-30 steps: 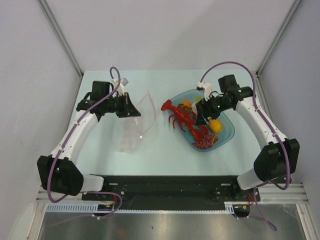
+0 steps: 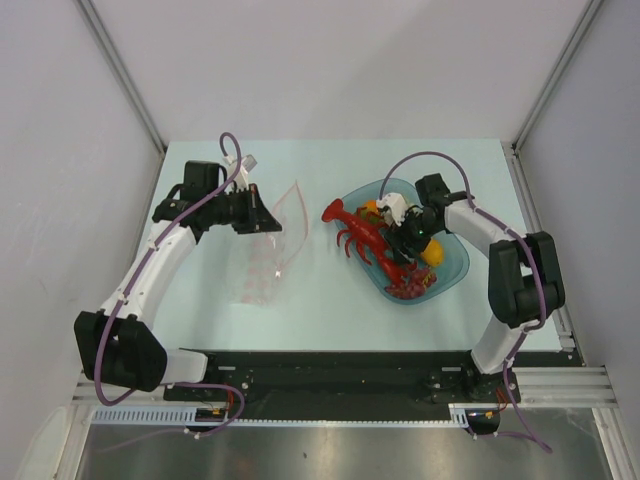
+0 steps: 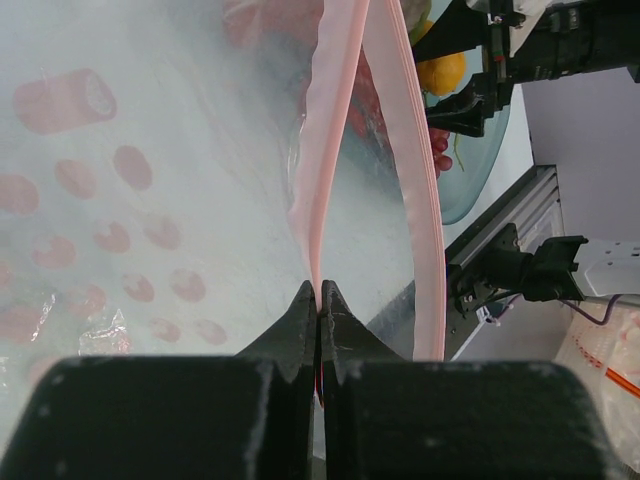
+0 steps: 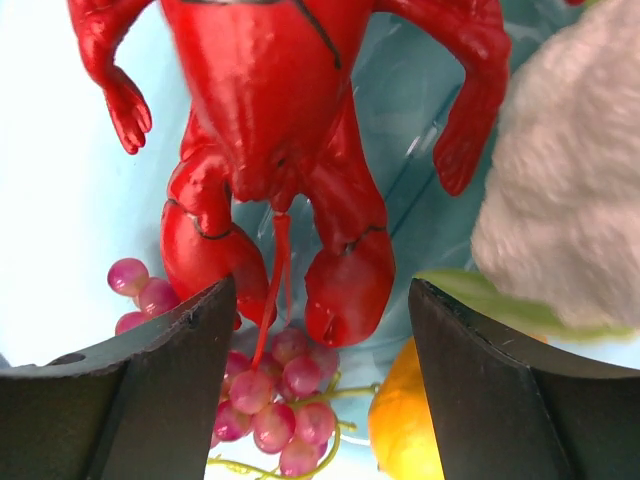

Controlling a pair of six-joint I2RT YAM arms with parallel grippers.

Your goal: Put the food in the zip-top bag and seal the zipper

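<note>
The clear zip bag [image 2: 268,260] with pink dots lies left of the food; my left gripper is shut on its pink rim, which stands upright and open. In a teal bin [image 2: 455,275] lie a red toy lobster [image 4: 260,100], red grapes [image 4: 280,410], an orange fruit [image 4: 405,420] and a pale item [image 4: 560,190]. My right gripper is down in the bin with fingers apart, over the lobster's claw end beside the grapes, holding nothing that shows.
The bin takes up the right of the pale table. Bare table lies in front of the bin and behind the bag. A dark rail runs along the front edge.
My right arm has moved left and down into the bin over the lobster. The left arm and the bag look the same.
</note>
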